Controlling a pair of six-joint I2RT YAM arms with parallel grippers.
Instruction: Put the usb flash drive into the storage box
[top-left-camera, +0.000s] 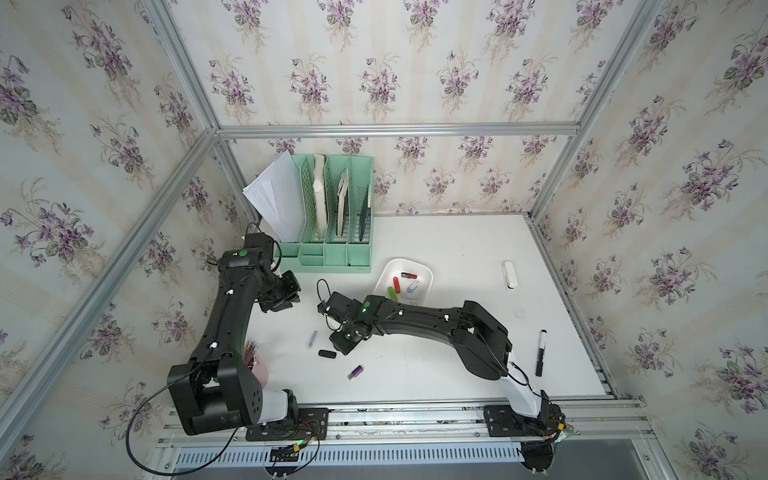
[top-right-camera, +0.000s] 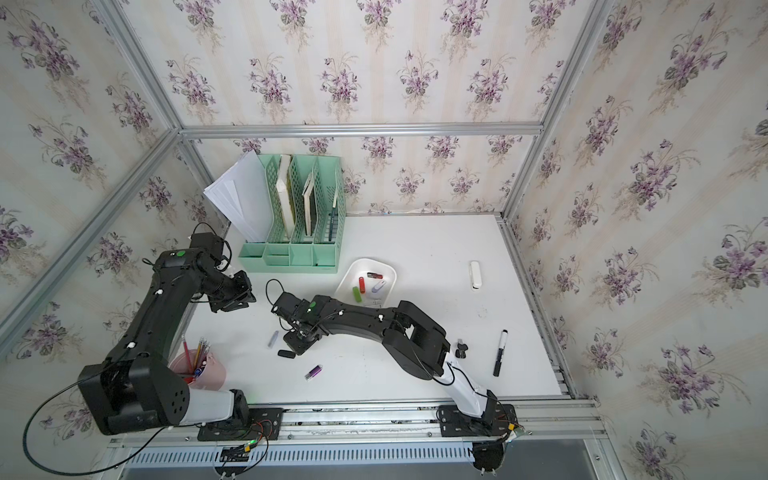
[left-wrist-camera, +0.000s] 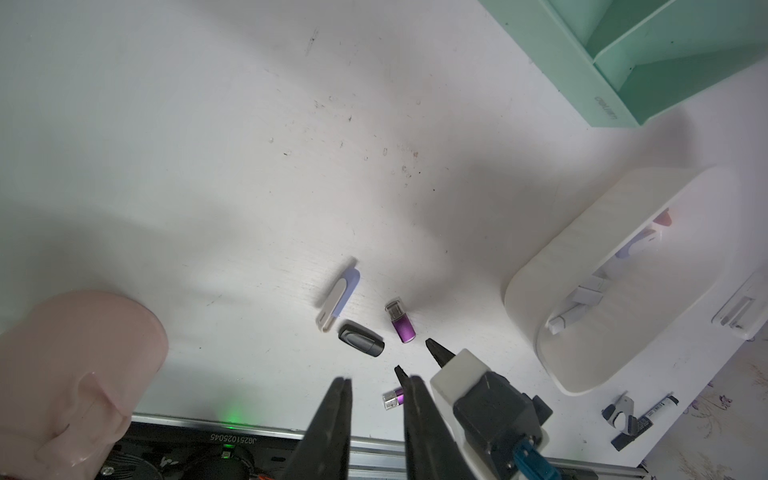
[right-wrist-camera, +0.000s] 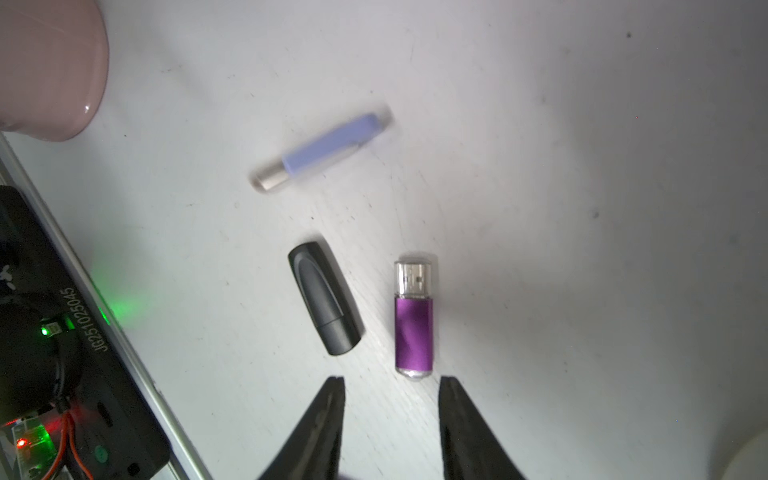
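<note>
Below the fingers of my open right gripper in the right wrist view, a purple usb drive (right-wrist-camera: 413, 332) lies on the table, its metal end pointing away. To its left rests a black usb drive (right-wrist-camera: 325, 297), with a lavender-blue one (right-wrist-camera: 332, 148) farther up. A second purple drive (left-wrist-camera: 392, 398) is partly behind a right fingertip in the left wrist view. My left gripper is open and empty, off to the left above the table. The white storage box (left-wrist-camera: 552, 276) stands behind the right arm, several drives inside (top-left-camera: 406, 282).
A green file organizer (top-left-camera: 340, 254) stands at the back left, and a pink pen cup (top-right-camera: 209, 374) at the front left. A white object (top-left-camera: 509, 274) and a black-and-white marker (top-left-camera: 541, 352) lie right. The back right of the table is clear.
</note>
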